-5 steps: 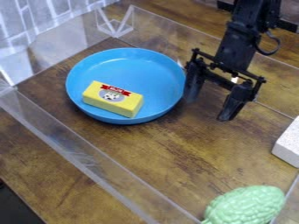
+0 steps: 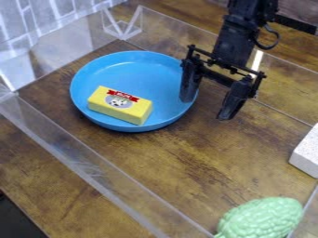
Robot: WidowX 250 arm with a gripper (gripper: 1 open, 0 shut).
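My black gripper stands open over the right edge of a blue round plate, its two fingers spread apart with nothing seen between them. A yellow box with a red label lies on the left front part of the plate.
A white block sits at the right edge, and a green lumpy object at the bottom right. Clear strips of a bin or barrier run along the left. The wooden table is clear in the lower middle.
My gripper has moved left, toward the plate, from further right over the table. The box and plate have not visibly moved.
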